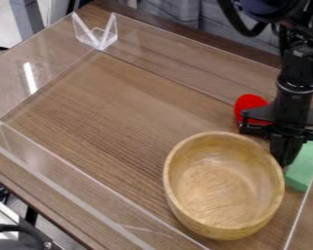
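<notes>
The black arm comes down on the right side of the camera view, its gripper [285, 143] low behind the rim of a wooden bowl [222, 189]. The gripper looks shut, though its fingertips are partly hard to make out against the bowl and a green block [300, 172] lying just right of the bowl. A red object [248, 106] sits behind the gripper, partly hidden by it. I see nothing clearly held.
The wooden table [101, 107] is mostly clear at left and centre. A clear plastic holder [97, 31] stands at the back left, near the edge.
</notes>
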